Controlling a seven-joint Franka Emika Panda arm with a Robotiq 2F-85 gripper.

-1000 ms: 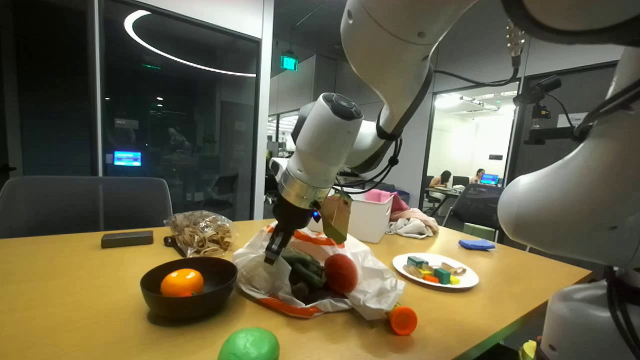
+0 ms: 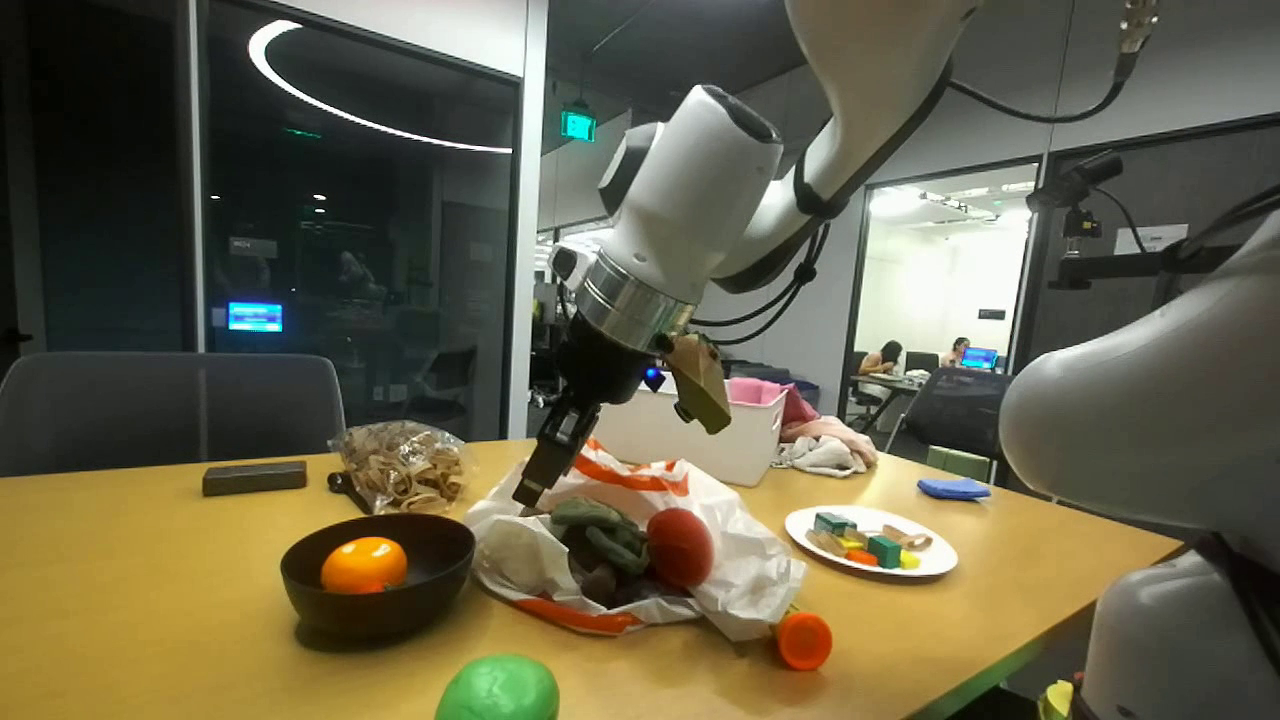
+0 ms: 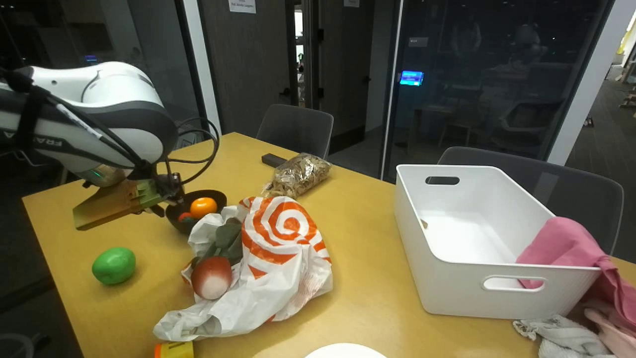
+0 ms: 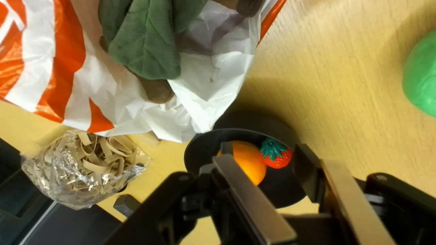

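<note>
In the wrist view my gripper is open, its fingers apart and nothing held between them. Through that gap shows the black bowl (image 4: 282, 192), with an orange fruit (image 4: 249, 161) and a red strawberry (image 4: 278, 159) inside. Exterior view 1 has the gripper (image 2: 529, 490) tilted above the left part of a crumpled white plastic bag (image 2: 516, 546), to the right of the bowl (image 2: 378, 612). Dark green leaves (image 2: 600, 534) and a red round item (image 2: 680, 548) lie at the bag's mouth.
A green fruit (image 3: 114, 265) rests on open table. A bag of rubber bands (image 3: 299, 174) lies behind the plastic bag. The white bin (image 3: 477, 286) holds pink cloth over one edge. A white plate (image 2: 810, 528) carries small blocks. Beside the bag is an orange-capped item (image 2: 804, 641).
My gripper has risen and shifted slightly left in exterior view 1, away from the bag. The bowl and its fruit have not moved; the orange-capped item has shifted very slightly.
</note>
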